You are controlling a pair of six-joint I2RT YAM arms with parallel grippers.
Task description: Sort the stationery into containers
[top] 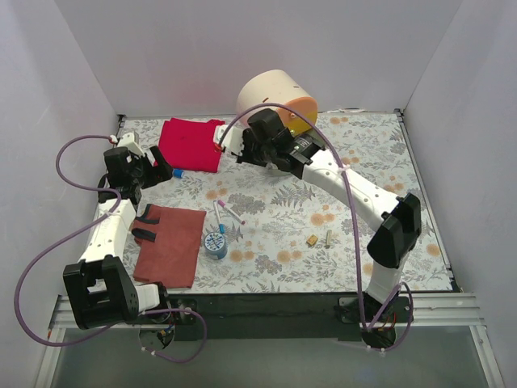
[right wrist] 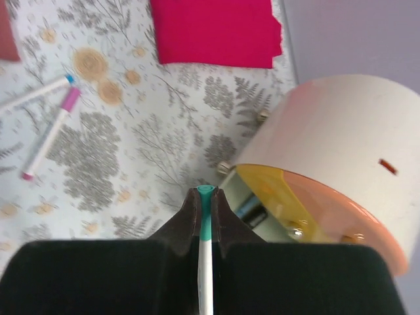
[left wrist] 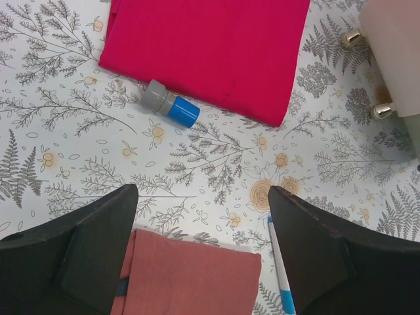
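In the right wrist view, my right gripper is shut on a white marker with a teal end. It hangs beside the rounded cabinet, whose open lower drawer holds a dark object. The right arm hides most of that drawer from above. A blue-capped marker and a magenta-capped marker lie mid-table. High over the left side, my left gripper is open and empty. Below it lies a small grey-and-blue cylinder against the red cloth.
A round blue tin stands near the front, right of a brick-red pouch with dark straps. A yellow block and a small pale stick lie front right. The table's right side is largely bare.
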